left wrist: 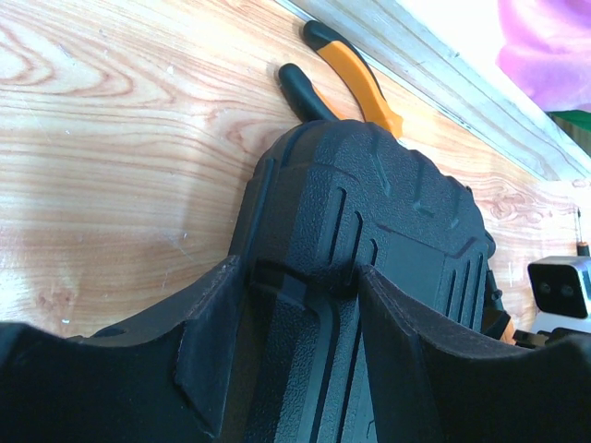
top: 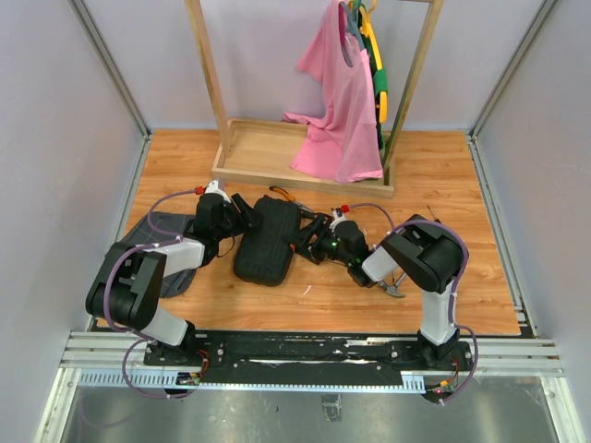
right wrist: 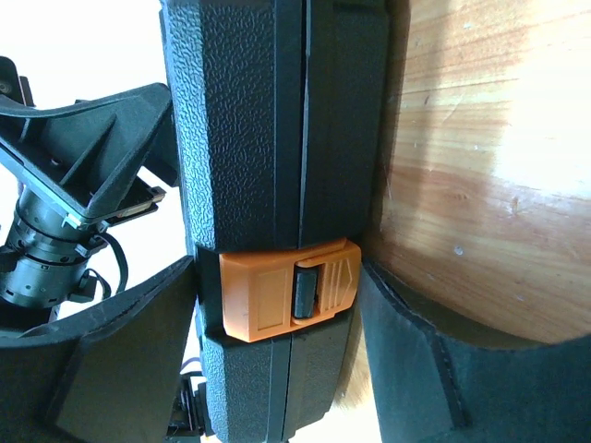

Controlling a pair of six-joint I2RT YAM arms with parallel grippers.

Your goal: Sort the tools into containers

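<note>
A black plastic tool case lies closed in mid table between both grippers. My left gripper is shut on the upper left edge of the case. My right gripper is at the case's right side, its fingers around an orange latch; whether it grips firmly is unclear. Orange-handled pliers lie just behind the case. More metal tools lie at right, partly hidden under my right arm.
A dark grey mat or bag lies under my left arm. Behind is a wooden rack with hanging pink and other garments. The front right of the table is mostly bare.
</note>
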